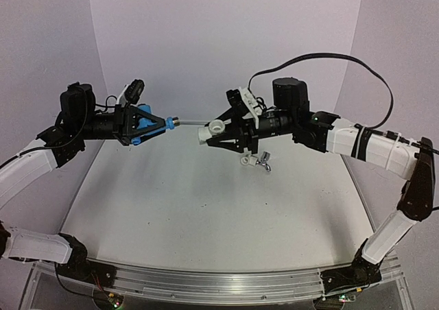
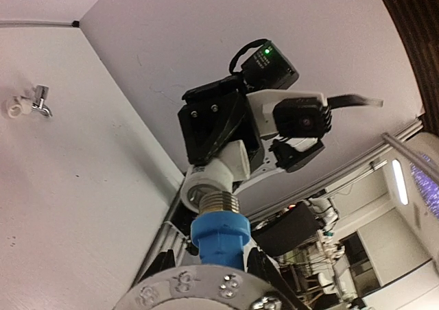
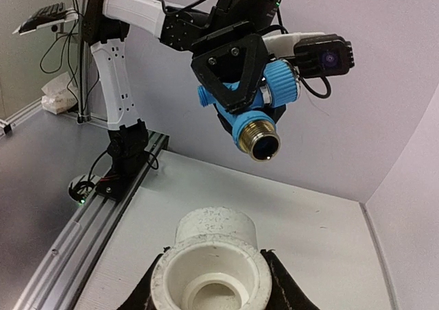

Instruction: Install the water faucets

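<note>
A blue fitting (image 1: 145,123) with a brass threaded end is held in my left gripper (image 1: 164,123), which is shut on it. The thread (image 3: 259,140) points toward the other arm. My right gripper (image 1: 223,133) is shut on a white pipe fitting (image 1: 216,127), whose round mouth (image 3: 212,282) shows in the right wrist view. In the top view, a gap separates the brass thread from the white fitting. The left wrist view shows the white fitting (image 2: 209,183) behind the thread, partly overlapped by it. Both parts are in the air.
A chrome tap (image 1: 264,161) joined to another white fitting (image 1: 249,160) lies on the white table (image 1: 206,214), toward the back right. Otherwise the tabletop is bare. A metal rail (image 1: 206,279) runs along the front, and walls stand at the sides and back.
</note>
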